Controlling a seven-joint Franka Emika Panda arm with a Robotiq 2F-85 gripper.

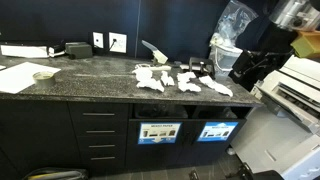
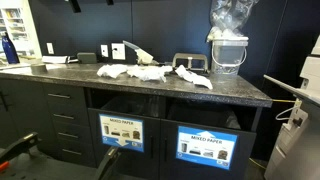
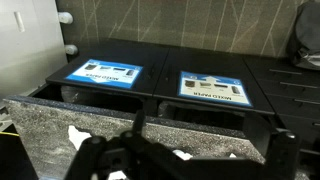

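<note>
My gripper is open, with nothing between its fingers. Exterior view 1 has the gripper (image 1: 243, 68) high on the right, held above the counter and clear of everything on it. Crumpled white papers (image 1: 150, 80) lie scattered over the dark speckled counter (image 1: 60, 90); another piece (image 1: 217, 86) rests near its right end. From the other side, white papers (image 2: 150, 73) show along the counter's front half. In the wrist view, pieces of white paper (image 3: 78, 137) are partly hidden behind the gripper.
Two openings under the counter carry mixed-paper signs (image 2: 205, 147) on their fronts. A bin with a clear bag (image 2: 229, 52) stands at the counter's back right. Drawers (image 1: 98, 135) fill the left, and a tape roll (image 1: 43, 76) sits on the counter there.
</note>
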